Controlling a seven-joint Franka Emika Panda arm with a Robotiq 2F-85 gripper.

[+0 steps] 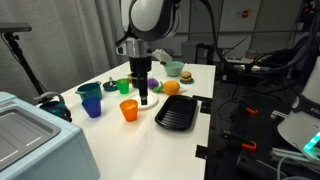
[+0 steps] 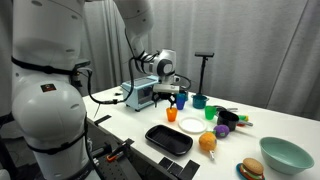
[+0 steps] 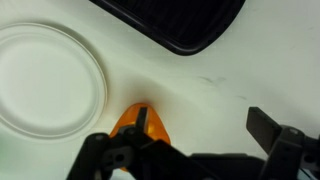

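Note:
My gripper is open, its fingers wide apart and nothing held between them. In the wrist view an orange cup [image 3: 154,122] shows by the left finger, which hides part of it. That same cup [image 1: 129,114] stands upright on the white table in exterior view 1, with the gripper above and behind it. A white plate [image 3: 46,80] lies left of the fingers, and a black tray [image 3: 185,22] enters from the top. Exterior view 2 has the cup [image 2: 172,115] close to the plate [image 2: 194,124], beyond the tray [image 2: 169,139].
A light blue box-like appliance [image 1: 38,140] fills the left front. Around the plate are a blue cup [image 1: 92,106], a green cup [image 1: 123,86], an orange item [image 1: 172,87], a burger [image 1: 186,76] and a green bowl [image 2: 286,154]. The table's near middle is clear.

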